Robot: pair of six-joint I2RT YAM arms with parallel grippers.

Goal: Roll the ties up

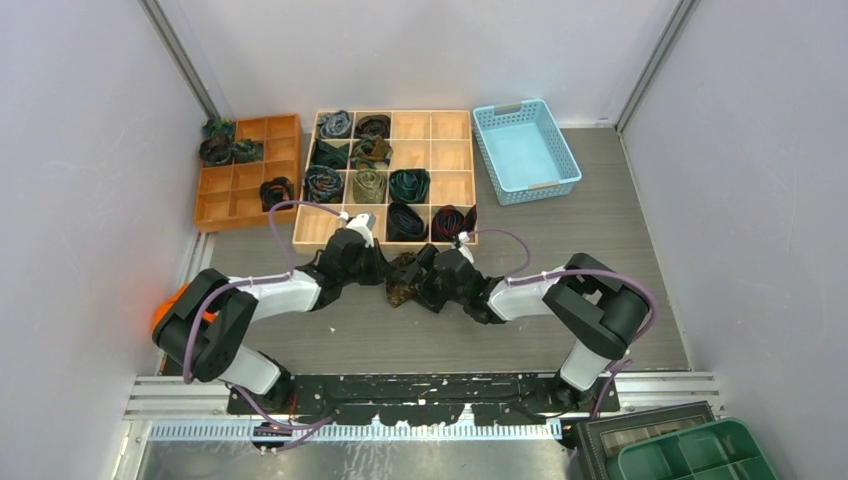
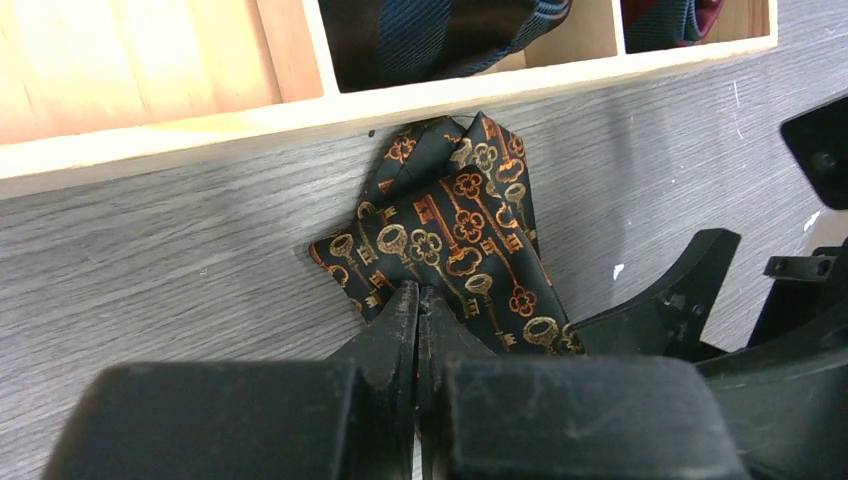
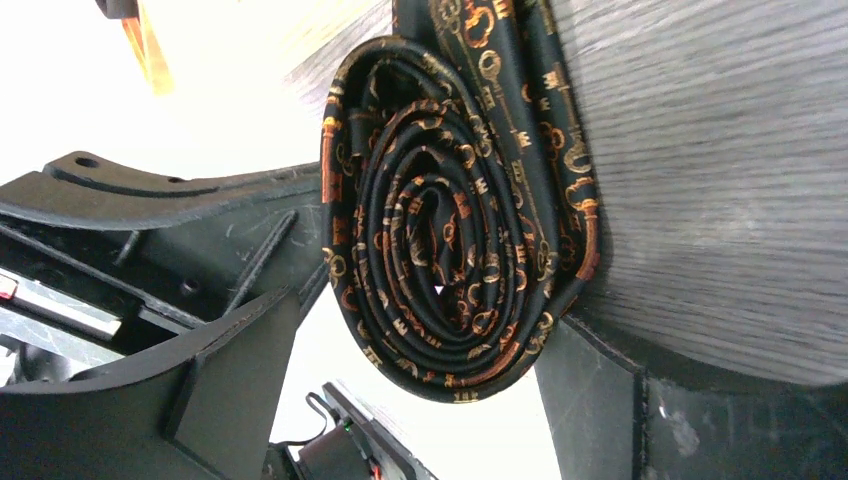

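The dark tie with gold and orange keys (image 1: 399, 292) lies on the table in front of the large box. From the right wrist view, it is a loose spiral roll (image 3: 450, 230), its tail extending upward. My right gripper is part open around the roll, one finger (image 3: 600, 390) at its right side and a gap on the left. In the left wrist view, my left gripper is shut in front of the tie (image 2: 450, 240); no cloth shows clearly pinched between its tips. A right finger (image 2: 660, 310) reaches the tie's lower right edge there.
The large divided box (image 1: 385, 247) with several rolled ties stands just behind the grippers. A smaller orange box (image 1: 212, 208) is at its left, a blue basket (image 1: 525, 165) at its right. Table on the right is clear.
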